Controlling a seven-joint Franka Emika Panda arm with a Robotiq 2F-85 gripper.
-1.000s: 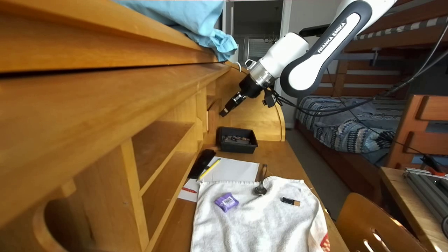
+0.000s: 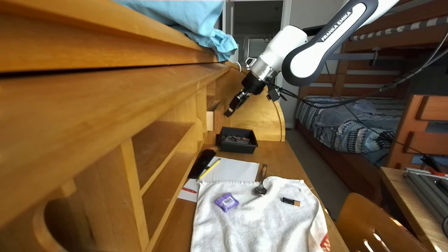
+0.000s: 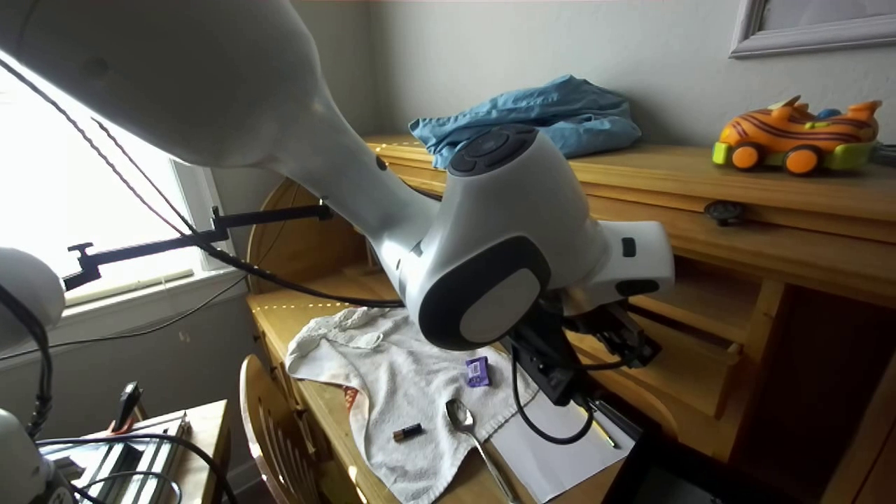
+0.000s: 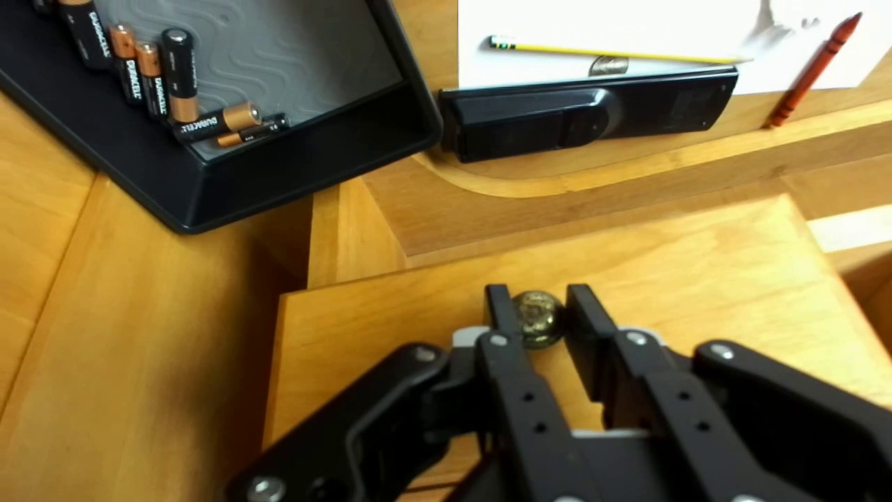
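Observation:
A round brass-coloured knob is between the fingertips of my gripper, which is shut on it. The knob sits on the pale wooden drawer front, below the tips in the wrist view. In exterior view 1 the small drawer stands partly pulled out of the desk's hutch, its side showing, with my gripper at its front. The arm hides the knob and most of the fingers in exterior view 2.
A black tray of loose batteries stands below the drawer. Beyond lie a black case, a pencil, a red crayon and paper. A white towel bears a purple packet, a spoon and a battery.
My gripper has moved slightly to the right in exterior view 1, and the drawer stands further out, with more of its side showing. The things on the desk have not moved.

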